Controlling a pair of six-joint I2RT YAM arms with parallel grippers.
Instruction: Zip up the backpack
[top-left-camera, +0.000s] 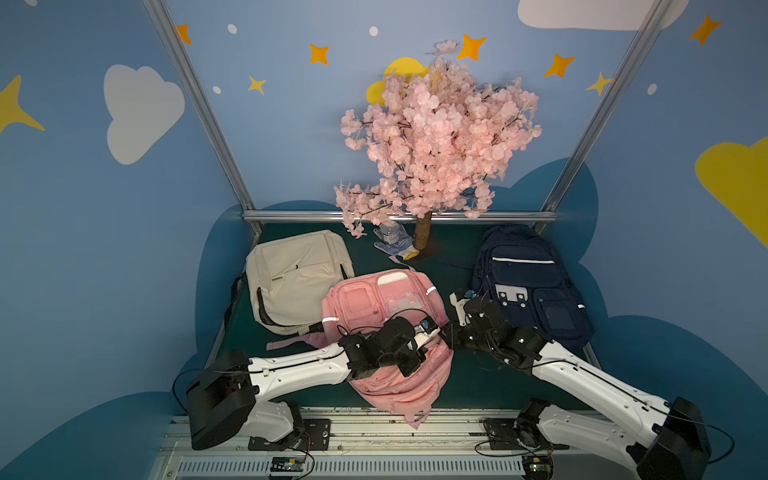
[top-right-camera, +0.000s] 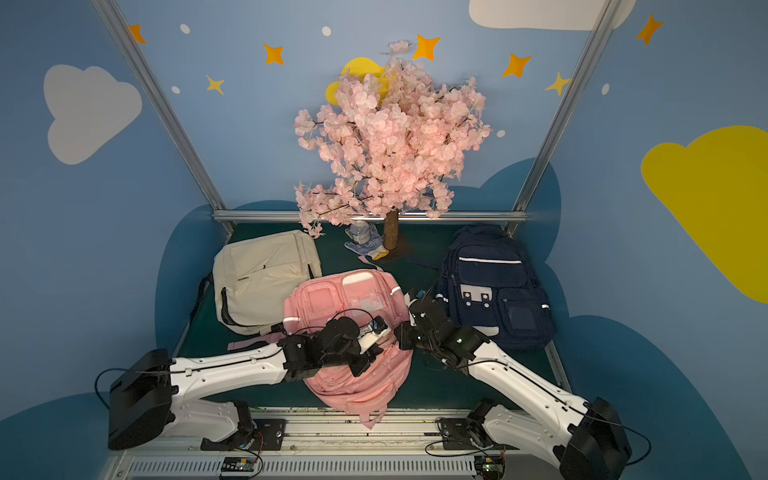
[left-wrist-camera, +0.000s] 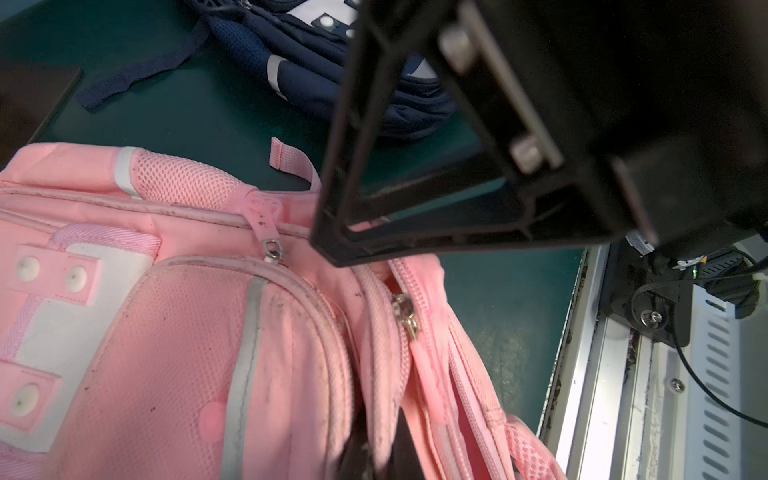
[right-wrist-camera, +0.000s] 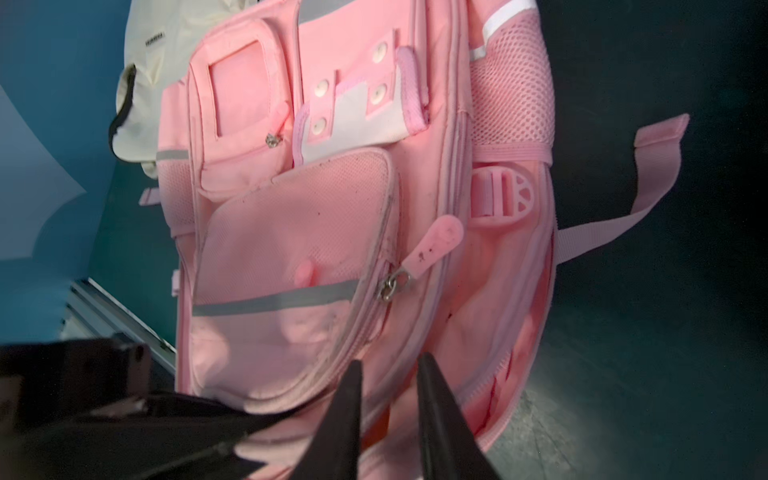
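The pink backpack (top-left-camera: 382, 300) lies front up, with its main zipper gaping along the right side in the right wrist view. My left gripper is shut with a thin zippered edge of the backpack between its fingers, low in the left wrist view. A metal zipper slider (left-wrist-camera: 405, 316) sits on the opening's side, close to my right gripper. That gripper is part open over the backpack's right edge; pink fabric shows behind the gap, and nothing is clearly held. A front-pocket zipper pull (right-wrist-camera: 432, 248) lies above its fingertips.
A beige backpack (top-left-camera: 292, 276) lies to the left and a navy backpack (top-left-camera: 532, 280) to the right. Behind stands a blossom tree (top-left-camera: 422, 232). Both grippers are very close together.
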